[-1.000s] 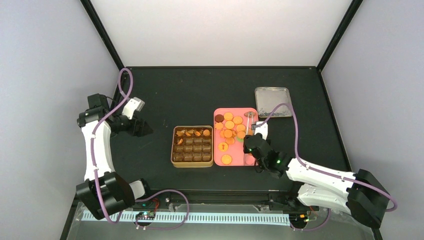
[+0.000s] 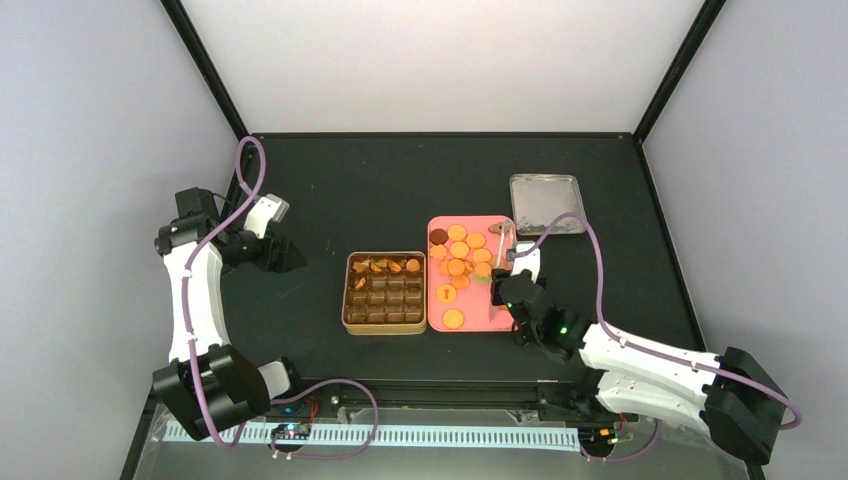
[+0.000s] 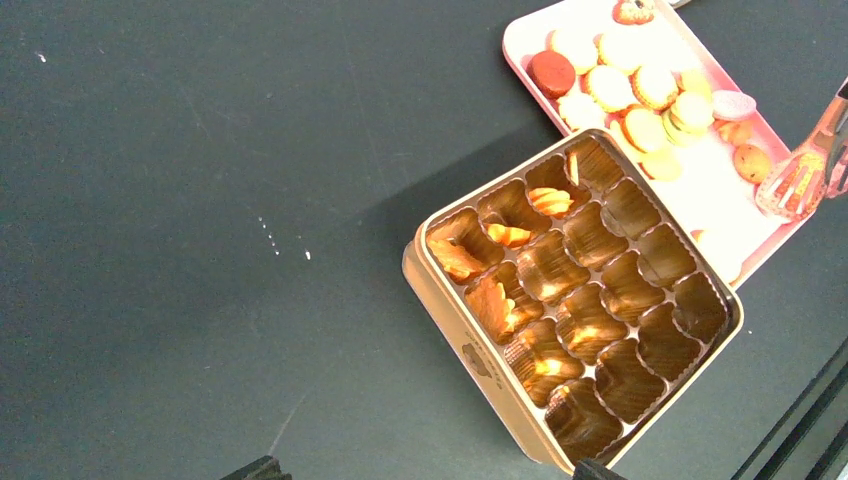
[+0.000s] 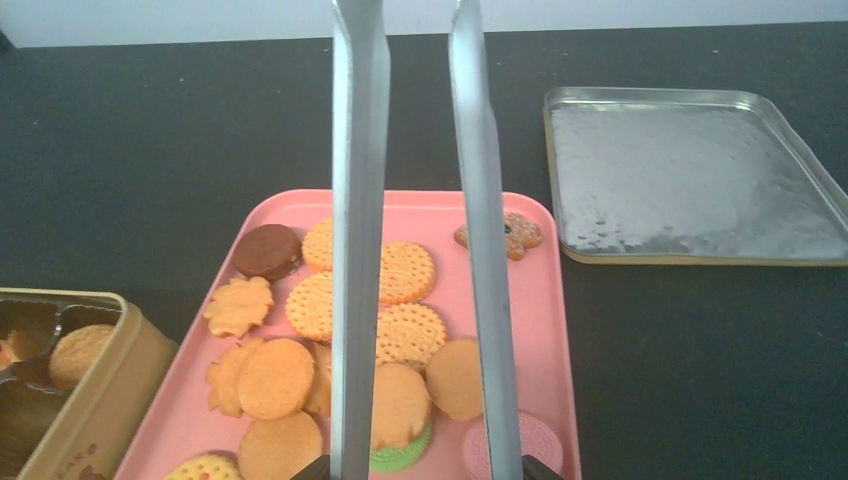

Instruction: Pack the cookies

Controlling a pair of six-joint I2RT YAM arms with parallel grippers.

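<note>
A gold box [image 2: 384, 328] with a brown compartment insert stands mid-table. Cookies [image 3: 492, 307] lie in its back-row compartments and in the left one of the second row. Right beside it, the pink tray [image 4: 300, 208] carries loose cookies [image 4: 275, 378], mostly round and tan, with a brown one [image 4: 267, 251] at the back left. Metal tongs [image 4: 358, 240] are in my right gripper [image 2: 503, 287], their two arms apart above the tray. One slotted tong head [image 3: 790, 190] shows by the tray's edge, no cookie clearly in it. My left gripper is open and empty, left of the box.
A silver metal lid [image 4: 700, 175] lies flat behind the tray to the right. A star-shaped cookie [image 4: 515, 236] sits alone in the tray's back right corner. The table left of and behind the box is clear.
My right gripper and the tongs have shifted slightly to the right over the tray, and the tongs have turned a little. The left arm, box and tray stay in place.
</note>
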